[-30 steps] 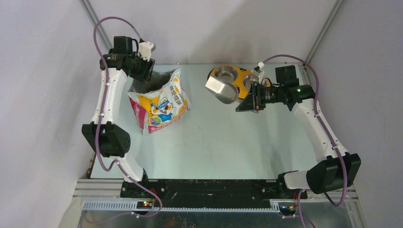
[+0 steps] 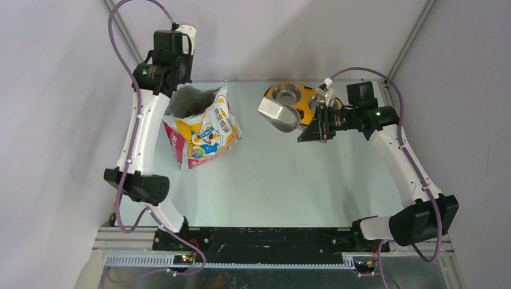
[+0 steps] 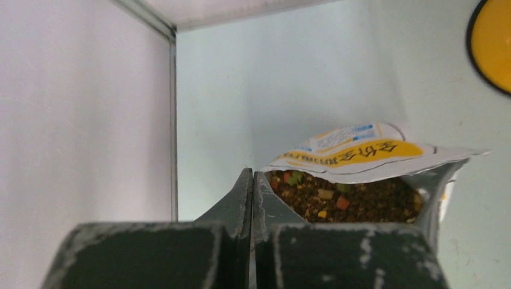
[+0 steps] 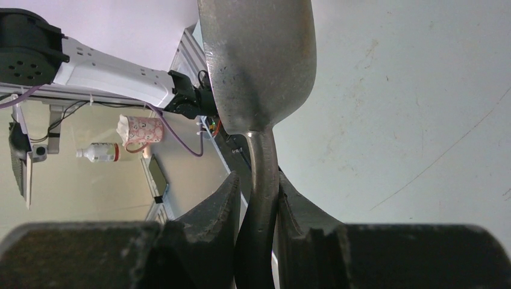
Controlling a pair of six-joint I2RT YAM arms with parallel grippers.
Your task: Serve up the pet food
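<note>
The pet food bag (image 2: pixel 208 135) stands at the left of the table, its mouth open. Brown kibble (image 3: pixel 343 198) with coloured bits shows inside it. My left gripper is shut, its tips close to one end of the bag's rim; nothing clearly shows between them. In the right wrist view, my right gripper is shut on the handle of a metal scoop (image 4: pixel 262 72). That scoop hangs tilted near a yellow feeder (image 2: pixel 306 114) with two steel bowls (image 2: pixel 286 93). The scoop's inside is hidden.
Bare table (image 2: pixel 271 186) spreads across the middle and front. White walls close in on both sides and the back. A pink cup (image 4: pixel 141 129) and a bottle (image 4: pixel 99 152) lie outside the work area.
My left gripper has drawn back and up toward the rear wall. The right arm and scoop have barely shifted. The bag stands where it was.
</note>
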